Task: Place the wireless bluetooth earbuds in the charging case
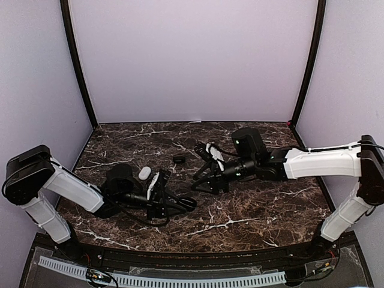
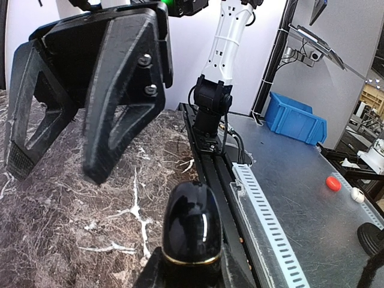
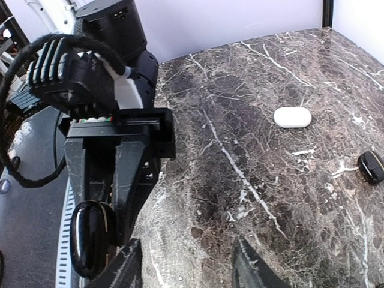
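Observation:
In my left gripper (image 1: 179, 206) is a glossy black charging case (image 2: 192, 225) with a thin gold seam; the fingers are shut on it. The right wrist view shows this case (image 3: 90, 239) from the side, its lid looking closed. My right gripper has its fingers spread, with only bare table visible between them. From the left wrist view, the right gripper's fingers (image 2: 120, 108) stand up and to the left of the case, apart from it. No loose earbud can be made out in any view.
A white case (image 1: 144, 173) and a second black case (image 1: 179, 159) lie on the dark marble table (image 1: 258, 216), behind the left gripper. Free table surrounds them, and the front right is clear. A metal rail (image 1: 180, 280) runs beyond the front edge.

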